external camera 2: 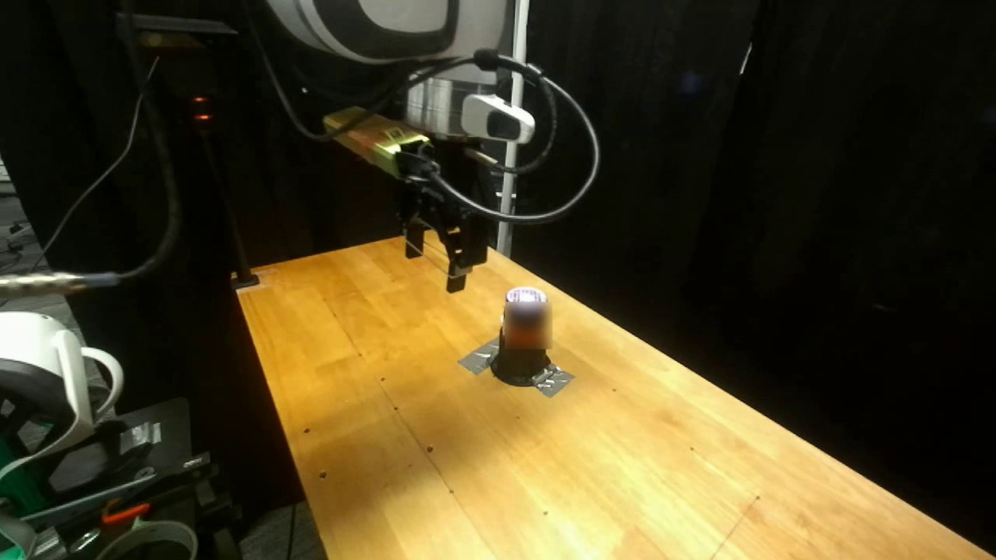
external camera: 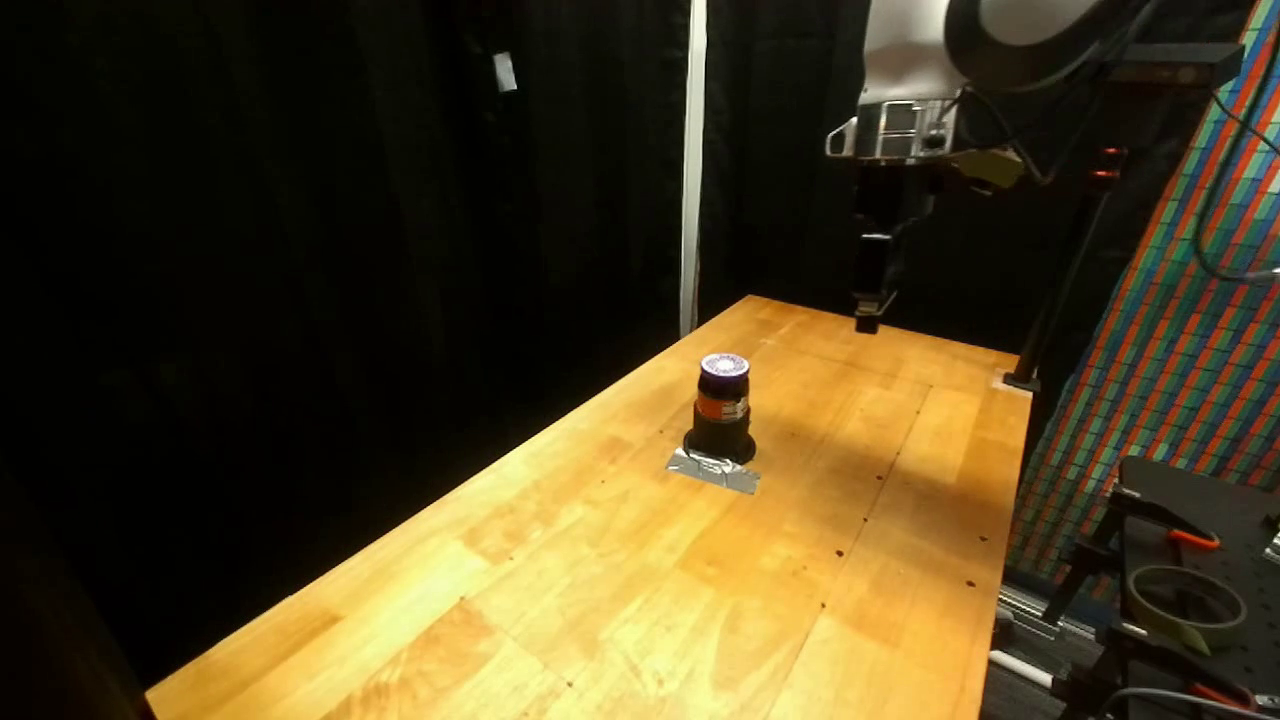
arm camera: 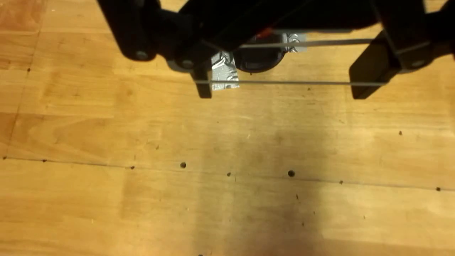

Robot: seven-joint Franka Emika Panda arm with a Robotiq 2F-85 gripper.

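Observation:
A dark jar (external camera: 723, 390) with a white-and-purple lid (external camera: 725, 365) stands upright in a black round holder (external camera: 720, 439). Strips of silver tape (external camera 2: 555, 381) fix the holder to the wooden table. My gripper (external camera 2: 435, 269) hangs above the table, up and to the left of the jar in exterior view 2, apart from it. In the wrist view the gripper has its two fingers wide apart, with nothing between their tips. There the holder's edge (arm camera: 258, 59) peeks out under the gripper body, which hides most of the jar.
The wooden table (external camera: 624, 576) is otherwise bare, with small holes in it. A pole on a base (external camera: 1021, 382) stands at its far corner. A dark side cart (external camera: 1200, 480) with a tape roll (external camera: 1188, 600) and clamps sits beyond the edge. A cable (external camera 2: 574, 201) loops out from the arm.

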